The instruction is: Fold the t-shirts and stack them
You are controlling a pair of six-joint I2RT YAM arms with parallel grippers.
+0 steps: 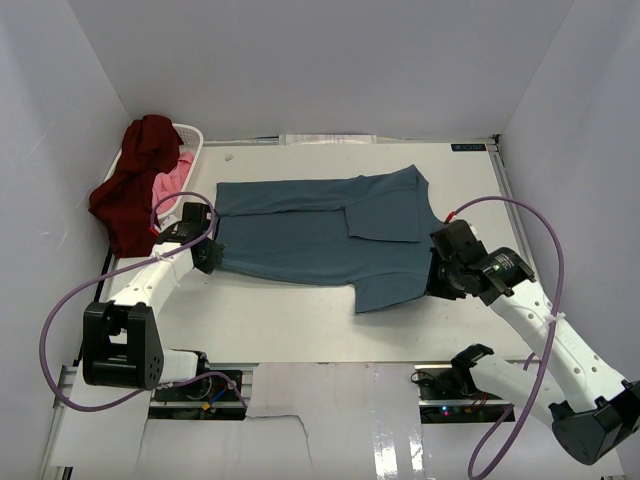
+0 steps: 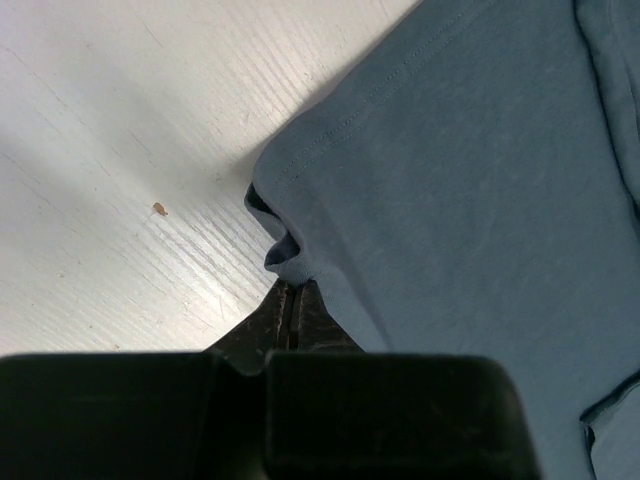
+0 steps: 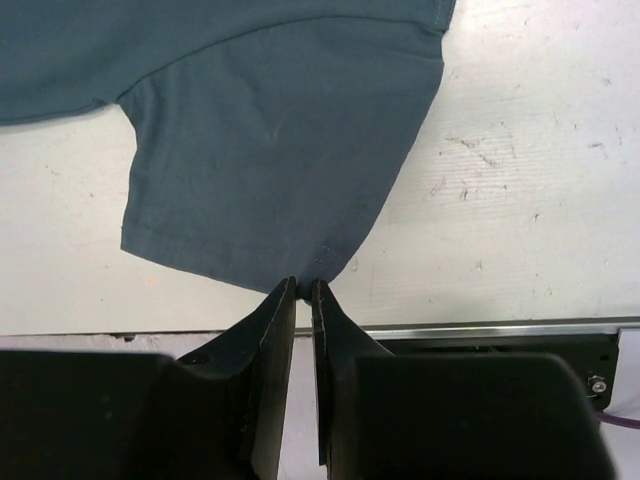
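A blue-grey t shirt [image 1: 290, 240] lies across the middle of the table, its far side folded over and one sleeve [image 1: 385, 215] laid inward. At the shirt's near left corner, my left gripper [image 1: 212, 262] is shut on the hem; in the left wrist view the cloth [image 2: 330, 200] bunches right at the fingertips. The other sleeve [image 3: 260, 150] spreads toward the table's front edge. Its outer corner is pinched by my right gripper, which is shut on it. In the top view that gripper hides the sleeve's end.
A white basket [image 1: 190, 140] stands at the back left, a dark red garment [image 1: 140, 165] hanging over its side and a pink one [image 1: 172, 182] inside. Bare table [image 1: 280, 325] shows in front of the shirt.
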